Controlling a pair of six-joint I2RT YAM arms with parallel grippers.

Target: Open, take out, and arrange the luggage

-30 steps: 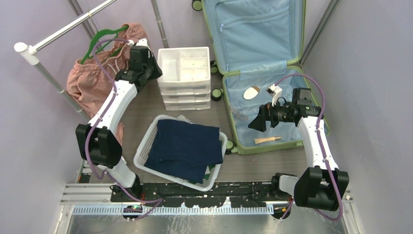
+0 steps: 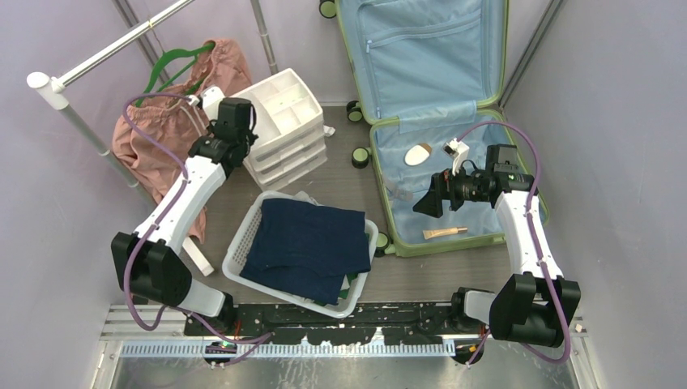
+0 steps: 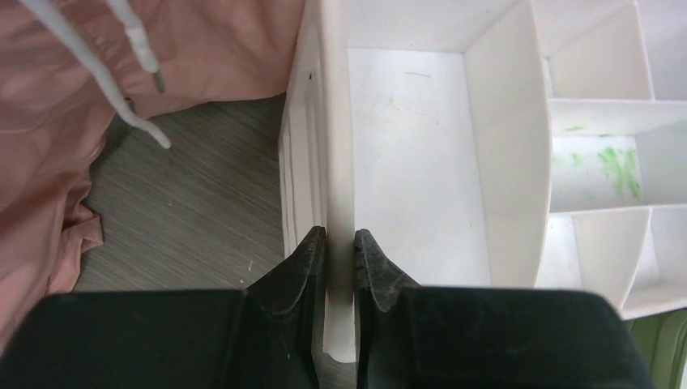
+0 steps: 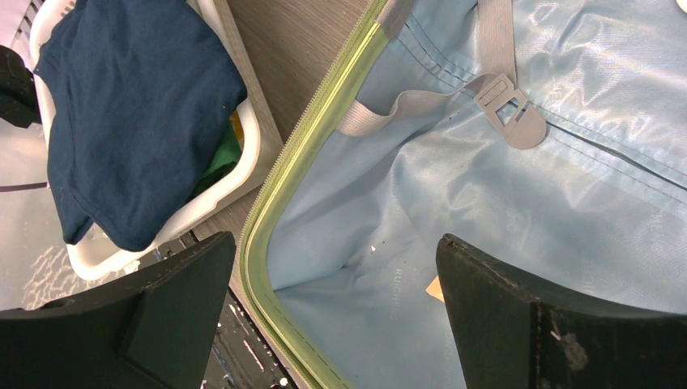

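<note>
My left gripper is shut on the rim of the white drawer organizer [image 2: 285, 120], whose top compartments are empty apart from green smudges. The open green suitcase [image 2: 425, 61] holds a white oval item [image 2: 417, 155] and a beige tube [image 2: 444, 232]. My right gripper hangs open over the suitcase's lower half, with nothing between its fingers. A white laundry basket [image 2: 236, 261] with folded navy clothing [image 2: 308, 251] sits at the front centre.
A clothes rack [image 2: 113, 38] with pink clothing [image 2: 142, 150] on a green hanger stands at the left. Bare floor shows between organizer, basket and suitcase.
The organizer has been pulled left and turned askew along with my left gripper, which moved toward the front left. The right arm and suitcase look unchanged.
</note>
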